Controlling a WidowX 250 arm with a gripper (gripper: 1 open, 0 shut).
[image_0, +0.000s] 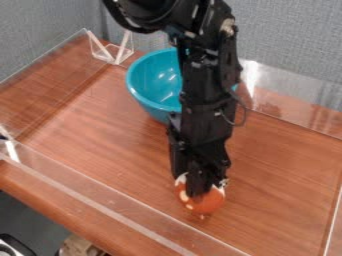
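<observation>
My black gripper (199, 183) reaches down from the top of the camera view to the front right part of the wooden board, shut on an orange-red round object (202, 201) with white patches. The gripper and arm hide the upper part of that object.
A teal bowl (148, 88) stands behind the arm, partly hidden by it. A clear plastic corner bracket sits at the back left. Clear edging runs along the board (94, 120), with grey walls behind. The left of the board is clear.
</observation>
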